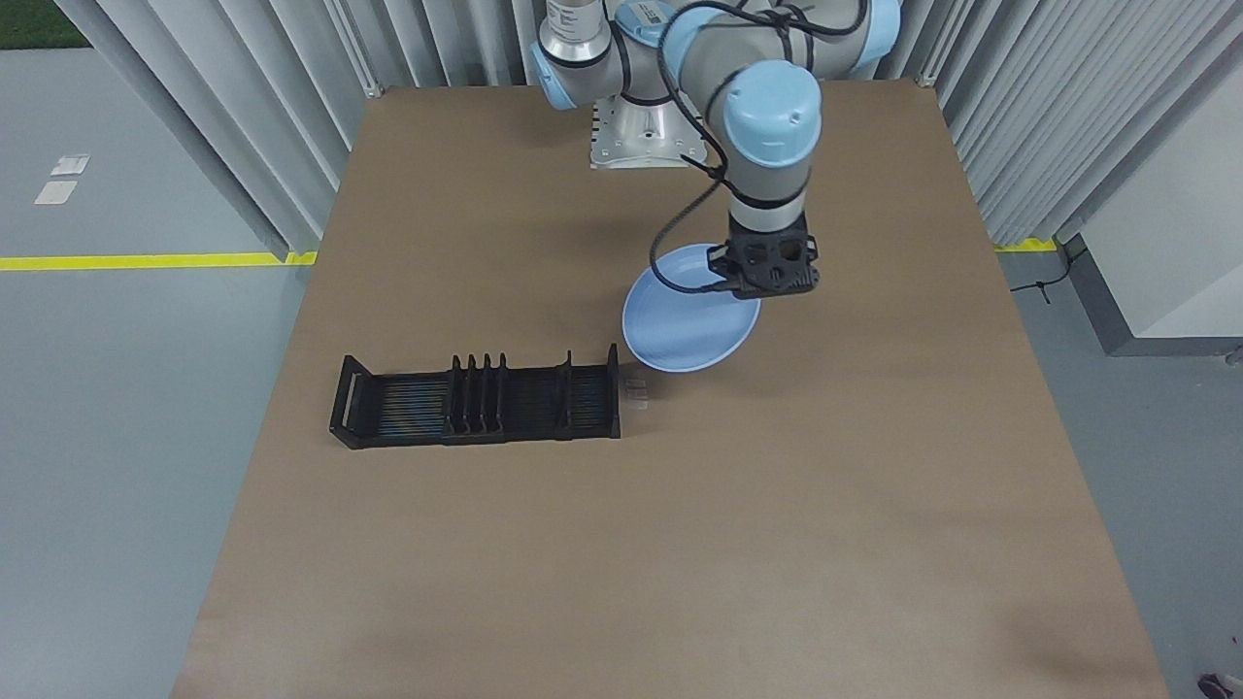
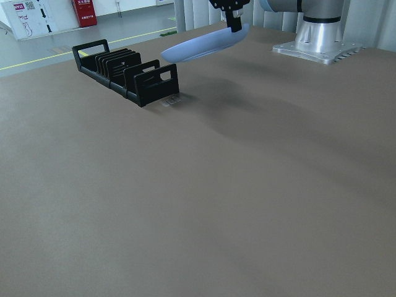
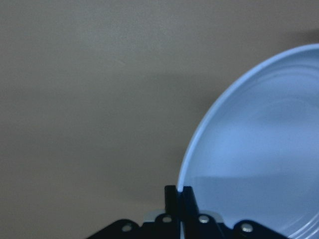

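Observation:
A light blue plate [image 1: 682, 320] is held raised and slightly tilted above the table, as the left view shows [image 2: 201, 44]. My gripper is shut on the plate's rim, which runs up between the fingertips in the wrist view. In the front view the gripper's housing covers the plate's upper right part. A black slotted rack [image 1: 408, 408] stands on the table to the front left of the plate, with no plate in its slots.
The brown table [image 1: 699, 559] is clear in front and to the right. The arm's metal base plate [image 1: 618, 151] sits at the back edge. A small transparent piece lies beside the rack's right end.

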